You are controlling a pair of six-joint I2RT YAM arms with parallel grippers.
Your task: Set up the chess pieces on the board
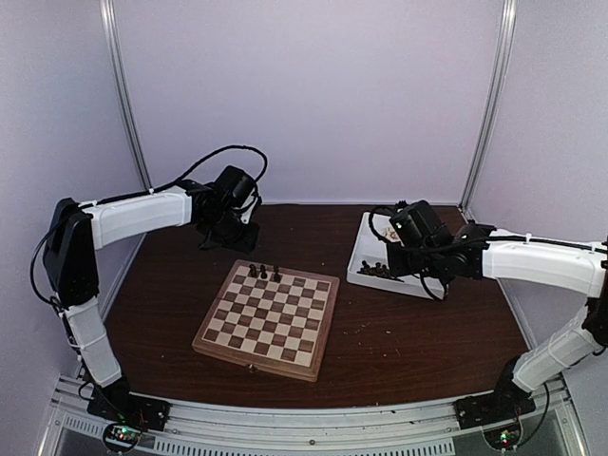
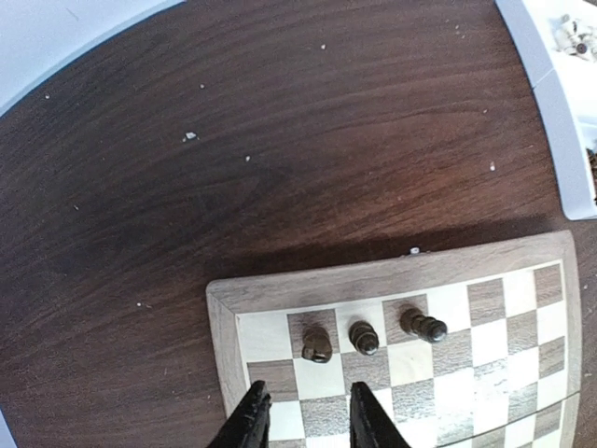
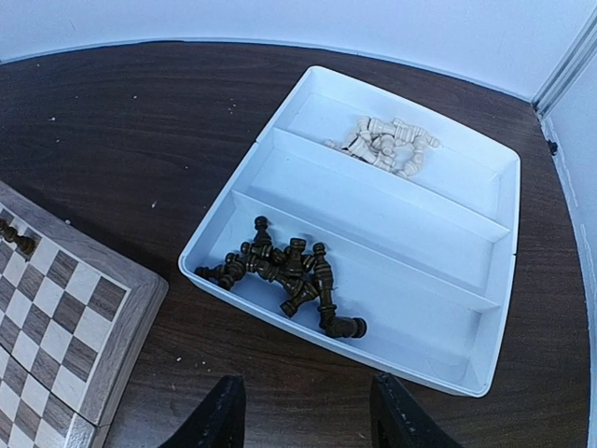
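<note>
The wooden chessboard lies on the table, with three dark pieces standing along its far edge, near the left corner: a left piece, a middle piece and a right piece. My left gripper is above that part of the board, part open, nothing seen between its fingers. My right gripper stands open over the table by the white tray, whose near compartment holds a heap of dark pieces and whose far compartment holds white pieces.
The tray's middle compartment is empty. Bare table lies right of the board and behind it. Pale walls surround the table at the back and sides.
</note>
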